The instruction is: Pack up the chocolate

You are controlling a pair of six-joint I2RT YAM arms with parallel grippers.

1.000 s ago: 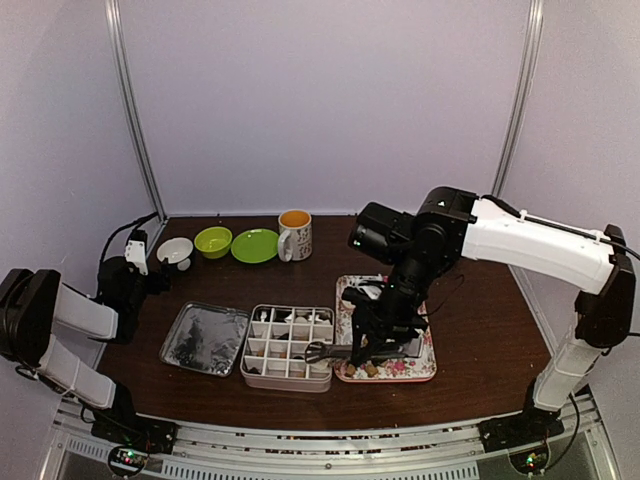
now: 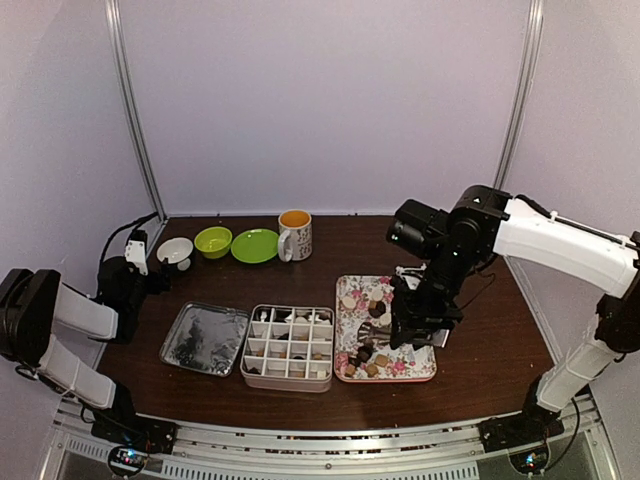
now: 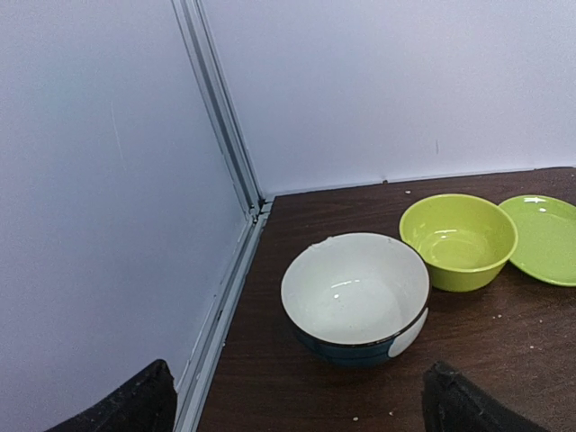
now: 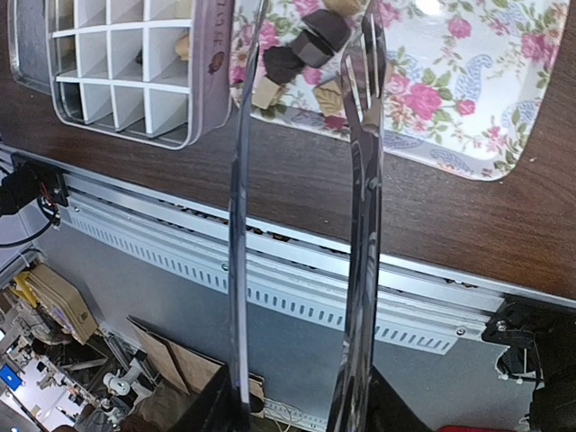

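Chocolates lie on the floral tray (image 2: 410,366), among them dark pieces (image 4: 321,33) and a light square one (image 4: 267,92). The pink divided box (image 2: 286,376) stands to its left, with pieces in some compartments. My right gripper holds long metal tongs over the tray, their arms apart around the dark pieces; I cannot see anything gripped between them. My left gripper stands open at the far left, facing the bowls, nothing between its fingers.
A foil tray (image 2: 203,338) lies left of the box. A white bowl (image 2: 176,250), yellow-green bowl (image 2: 213,241), green plate (image 2: 254,246) and mug (image 2: 296,236) stand at the back. The table's right side is clear.
My right arm and tongs have moved right, from over the divided box to over the floral tray. The left arm is unchanged.
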